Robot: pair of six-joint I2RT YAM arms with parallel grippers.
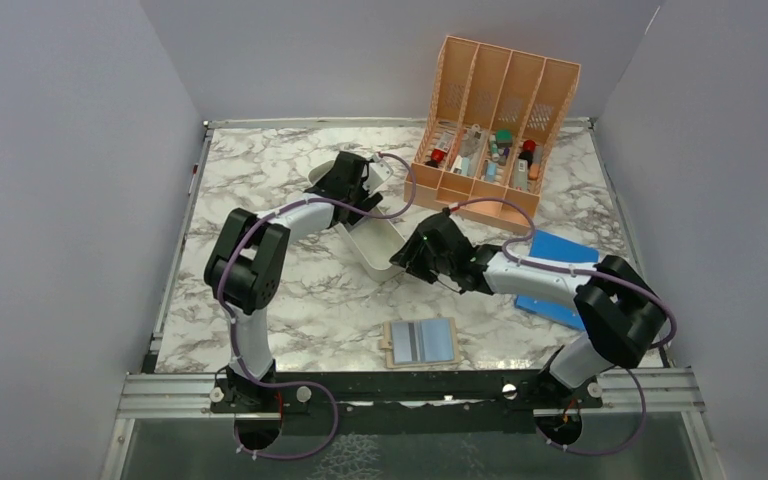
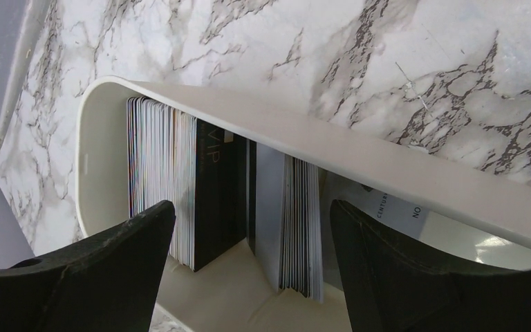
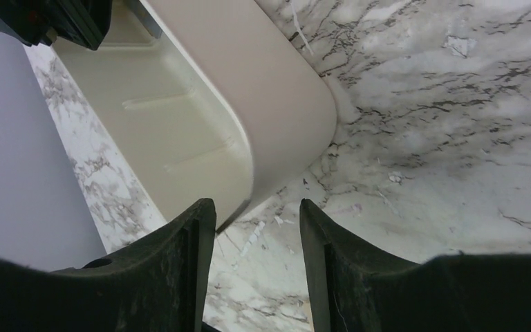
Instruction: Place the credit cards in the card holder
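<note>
A long cream bin (image 1: 380, 262) lies slantwise mid-table. In the left wrist view, several upright white-edged cards (image 2: 160, 149), a black VIP card (image 2: 220, 190) and a grey stack (image 2: 297, 235) stand in it. Over these cards my left gripper is open, its fingers apart and nothing gripped. My right gripper is open at the bin's near end, its left finger (image 3: 197, 242) overlapping the rim and the other outside; contact cannot be told. A flat holder with bluish-grey sleeves (image 1: 430, 342) lies near the front edge.
A peach-coloured plastic divided box (image 1: 475, 195) with bottles and small items stands at the back right. A blue sheet (image 1: 563, 250) lies on the right, partly under the right arm. Marble tabletop (image 1: 325, 320) is clear around the flat holder.
</note>
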